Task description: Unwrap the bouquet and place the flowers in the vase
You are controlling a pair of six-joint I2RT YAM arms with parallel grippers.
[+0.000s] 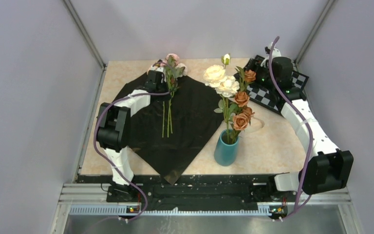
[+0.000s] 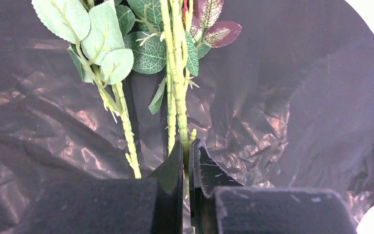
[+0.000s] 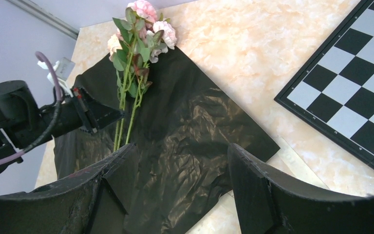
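Observation:
Pink flowers (image 1: 172, 58) with long green stems (image 1: 169, 119) are at the back left, over a black sheet (image 1: 185, 136). In the left wrist view, my left gripper is shut on a green flower stem (image 2: 179, 92); another leafy stem (image 2: 129, 139) lies free to its left. The teal vase (image 1: 226, 151) stands upright at the front, right of the sheet, holding white flowers (image 1: 221, 82) and brown roses (image 1: 241, 99). My right gripper is open at the back right, nothing between its fingers.
A black-and-white checkered board (image 1: 258, 92) lies at the back right, beneath the right arm. Bare table (image 1: 272, 146) shows to the right of the vase. The sheet's front is clear.

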